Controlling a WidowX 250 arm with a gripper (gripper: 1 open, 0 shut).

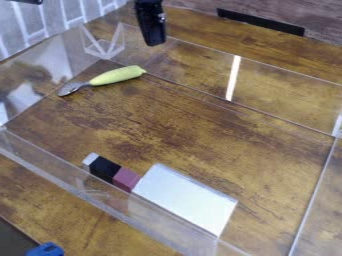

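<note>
At the top of the view, the black gripper [151, 22] hangs above the back left of a clear-walled enclosure; whether its fingers are open or shut is unclear. Below and left of it lies a metal spoon-like utensil [72, 88] with a yellow handle. Near the front wall are a block with black and maroon parts [104, 170] and a silver-white rectangular object [185, 198].
Transparent walls [333, 170] surround the wooden work area, whose centre and right are clear. A blue object [44, 250] sits outside at the lower left corner.
</note>
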